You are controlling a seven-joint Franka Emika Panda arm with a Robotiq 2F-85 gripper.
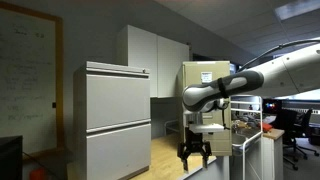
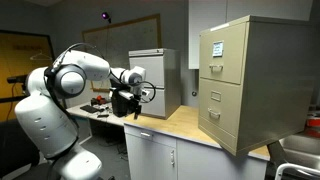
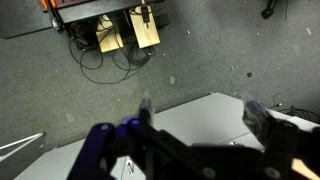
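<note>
My gripper (image 1: 196, 160) hangs pointing down near the wooden counter (image 1: 163, 155) in the first exterior view, its fingers apart. From the second exterior view, the gripper (image 2: 138, 112) appears small, close to the counter's left end. Looking down in the wrist view, the open gripper has dark, blurred fingers with nothing between them. Beneath it lie grey floor (image 3: 190, 70) and a white panel or cabinet surface (image 3: 205, 122). No object is held.
A light grey cabinet (image 2: 154, 65) and a tall beige filing cabinet (image 2: 218, 85) stand on the counter (image 2: 185, 122), with bare wood between them. White drawers and doors (image 2: 190, 157) form its front. Cables (image 3: 125, 70) lie on the floor.
</note>
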